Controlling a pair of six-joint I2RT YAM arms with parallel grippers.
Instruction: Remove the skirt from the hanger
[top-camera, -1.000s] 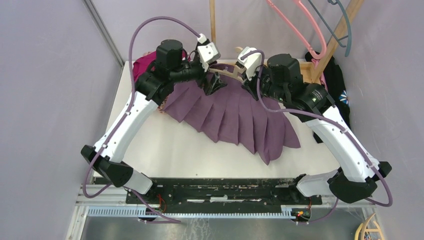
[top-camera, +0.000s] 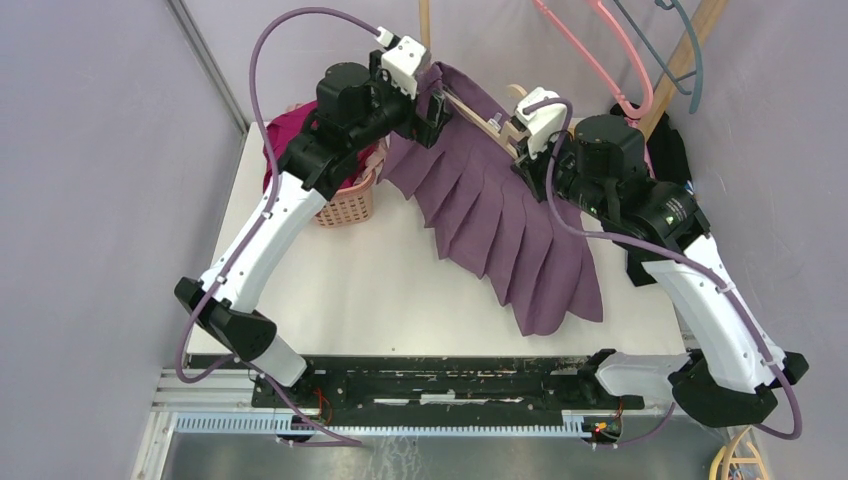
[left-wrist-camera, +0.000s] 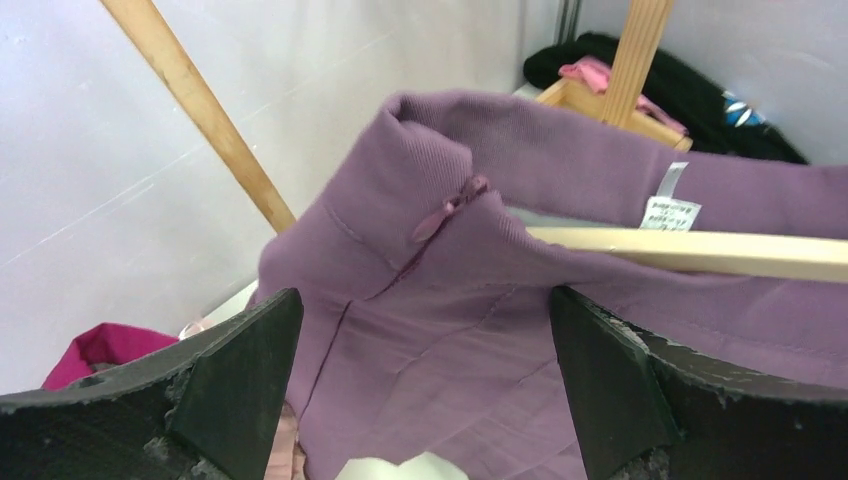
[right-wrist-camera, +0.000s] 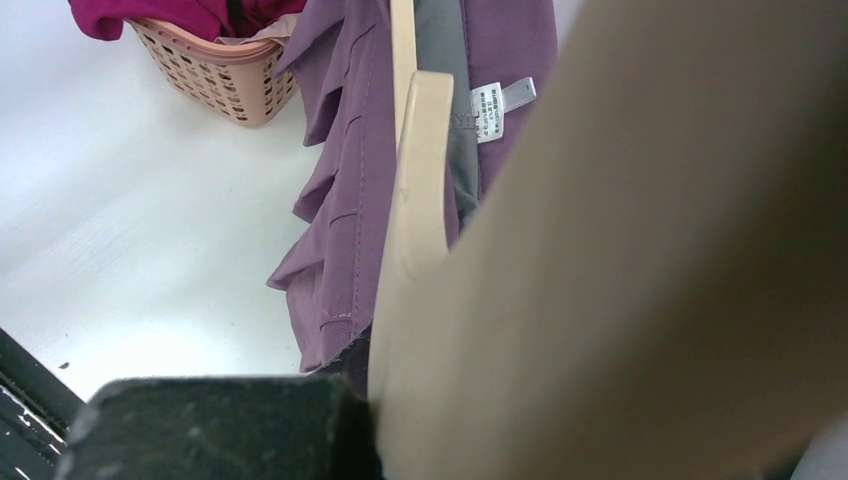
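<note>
The purple pleated skirt (top-camera: 480, 220) hangs slantwise from a pale wooden hanger (top-camera: 474, 112) in the top view. My right gripper (top-camera: 528, 170) is shut on the hanger near its middle. In the right wrist view the hanger's wood (right-wrist-camera: 560, 280) looms close beside a dark finger (right-wrist-camera: 210, 430), hiding much of the scene. My left gripper is open, its fingers apart with the skirt's zipped waist corner (left-wrist-camera: 400, 200) beyond and between them. The hanger's left bar (left-wrist-camera: 690, 248) still runs inside the waistband; its tip is hidden under the cloth.
A pink basket (top-camera: 347, 205) with magenta cloth (top-camera: 285, 130) stands behind the left arm. At the right are a wooden rack post (top-camera: 685, 70), pink and blue hangers and black cloth (top-camera: 670, 155). The white table's front (top-camera: 350, 310) is clear.
The hanger and skirt have swung to a steeper slant, left end toward the back. My right gripper has shifted right. My left gripper has moved up to the waist corner.
</note>
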